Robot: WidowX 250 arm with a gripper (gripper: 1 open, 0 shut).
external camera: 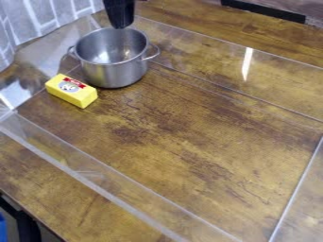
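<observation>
A steel pot (111, 66) with side handles stands at the upper left of the wooden table. Just in front of it, to its left, lies a yellow box (71, 91) with a red-and-white label. The dark gripper (121, 23) hangs at the top edge, above the back of the pot, mostly out of frame; whether its fingers are open or shut does not show.
Clear plastic sheets or rails border the wooden table (190, 142) along the left and right. A white, brick-patterned backing stands at the top left. The middle and right of the table are clear.
</observation>
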